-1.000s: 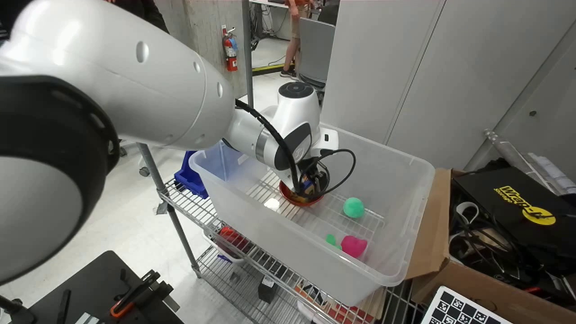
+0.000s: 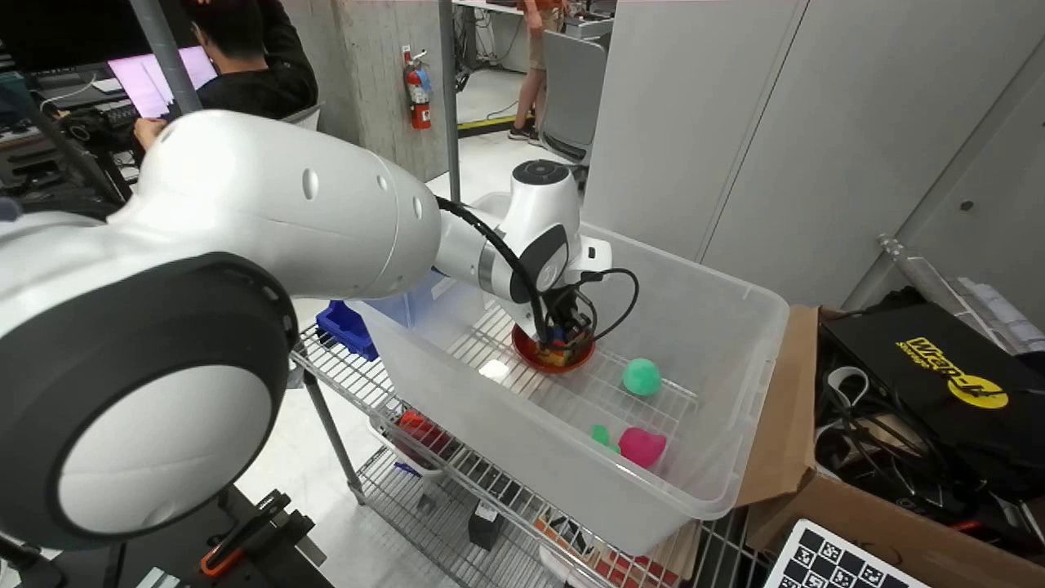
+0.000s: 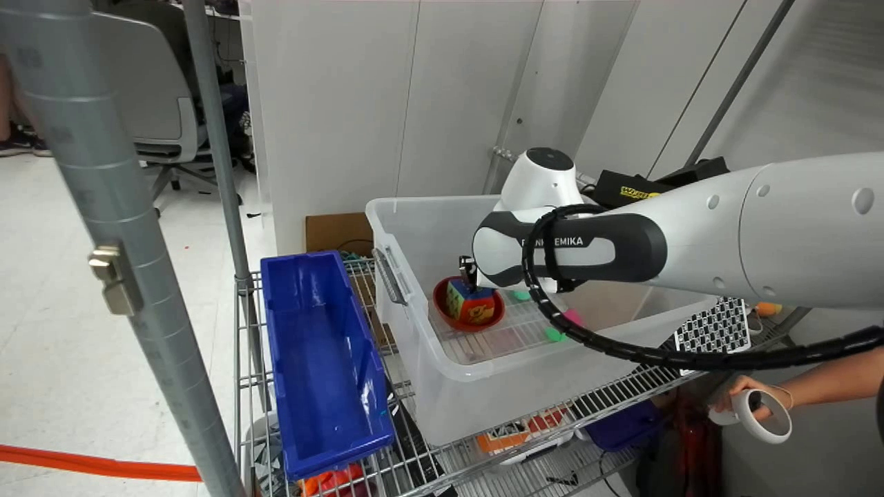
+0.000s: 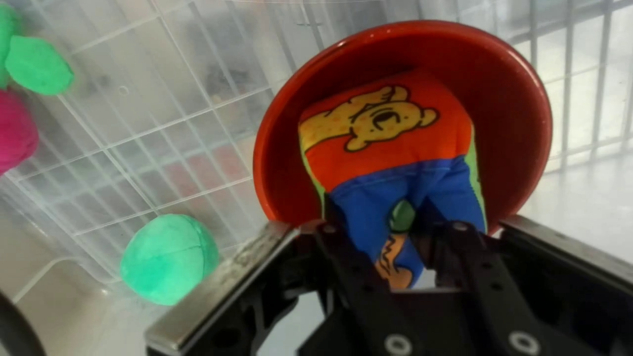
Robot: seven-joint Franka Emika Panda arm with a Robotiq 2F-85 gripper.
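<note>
A soft cloth cube [image 4: 391,157] sits in a red bowl [image 4: 267,148], with a yellow bear on its orange face and a carrot on its blue one. In the wrist view my gripper reaches over the bowl's near rim. Its dark fingers [image 4: 436,228] stand apart, with part of the blue face showing between them. The cloth is creased beside the right finger; whether they grip it is not clear. Exterior view 2 shows the cube [image 3: 469,302] tilted in the bowl [image 3: 443,313]. Wrist and cables mostly cover the gripper [image 2: 560,328] in exterior view 1.
The bowl stands in a clear plastic bin [image 2: 725,294] with raised walls. A green ball [image 2: 642,376] and a pink-and-green toy [image 2: 642,447] lie apart from it on the bin floor. Outside are an empty blue bin [image 3: 319,364] and a cardboard box [image 2: 795,412].
The upper arm and elbow have shifted right and lower in exterior view 1. Wrist and gripper moved only slightly; the bowl appears a little farther right, and more of its rim shows.
</note>
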